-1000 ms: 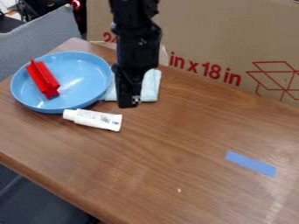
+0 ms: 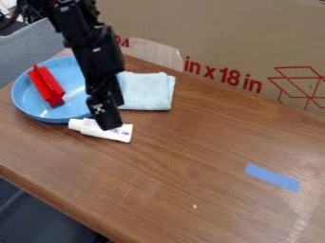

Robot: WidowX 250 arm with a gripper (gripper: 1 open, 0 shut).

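Note:
My black gripper (image 2: 106,116) is low over a white tube (image 2: 117,133) with a white cap, which lies on the wooden table (image 2: 203,180) in front of the blue plate. The gripper stands open; its fingers partly cover the tube, and I cannot tell whether they touch it. The blue plate (image 2: 33,101) holds a red object (image 2: 47,85). Behind the gripper, to the right of the plate, lies a folded pale cloth (image 2: 150,91).
A cardboard box (image 2: 229,47) with red print stands along the back. A strip of blue tape (image 2: 272,177) lies on the right of the table. The middle and right of the table are otherwise clear. A grey surface (image 2: 19,47) is at the back left.
My gripper has come down and moved left, from over the cloth to over the white tube. The plate, red object and cloth look unchanged.

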